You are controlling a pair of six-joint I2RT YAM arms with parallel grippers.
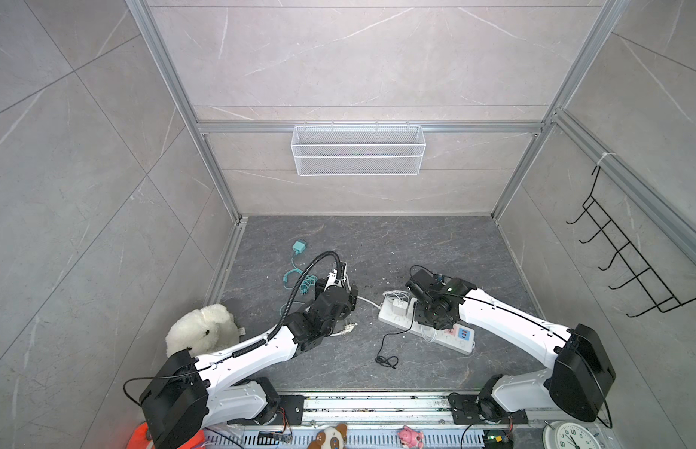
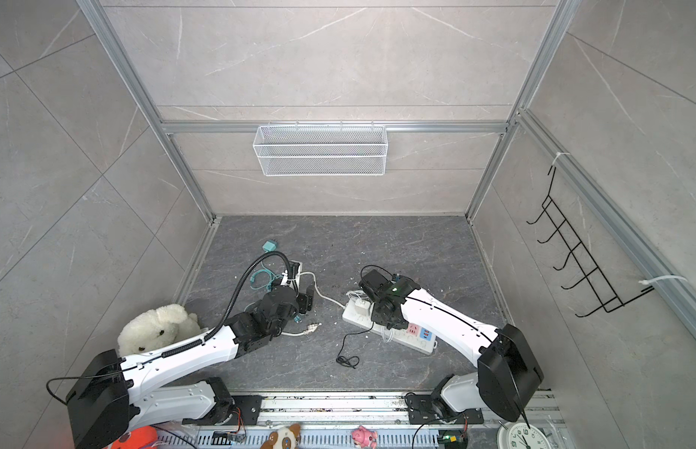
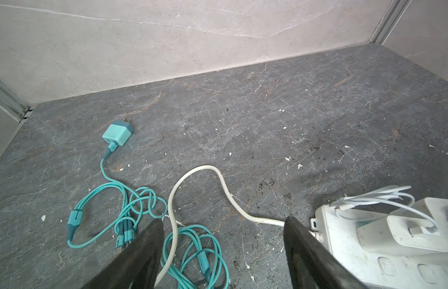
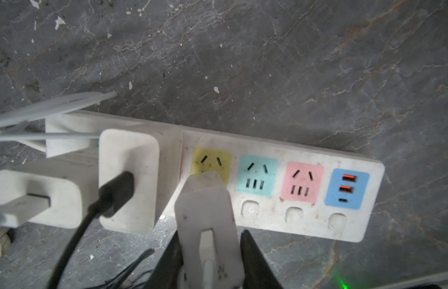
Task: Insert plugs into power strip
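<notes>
The white power strip (image 4: 281, 221) lies on the table, two white adapters (image 4: 129, 183) plugged at its left end. Above its yellow socket (image 4: 219, 156), my right gripper is shut on a white charger (image 4: 202, 202) with a white cable. In the left wrist view my left gripper is part open above a white cord and teal cable coils (image 3: 190, 250); I see nothing held between its fingers. A teal charger (image 3: 118, 132) lies behind them.
A white plush toy (image 1: 198, 329) sits at the table's left. A loose black cable (image 1: 385, 359) lies in front of the strip. The back of the table is clear.
</notes>
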